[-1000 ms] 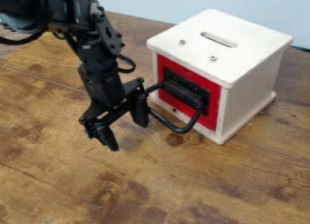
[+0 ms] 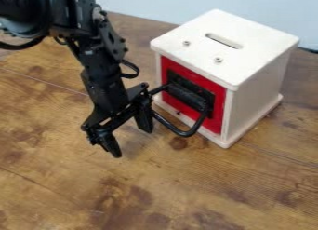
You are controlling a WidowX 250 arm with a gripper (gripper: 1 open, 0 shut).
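Note:
A white wooden box [image 2: 255,85] with a slot in its top stands at the right, its red front panel [image 2: 211,127] facing left. On that panel is a black fitting [image 2: 194,94] with a black U-shaped handle [image 2: 185,131] sticking out toward my gripper [image 2: 125,133]. My gripper hangs left of the box with its fingers pointing down and standing apart, open. The handle's upper end reaches close to the gripper; whether they touch is unclear. Nothing shows between the fingertips.
The wooden table [image 2: 62,187] is clear in front and to the left. A pale wall [image 2: 224,6] runs along the back behind the box.

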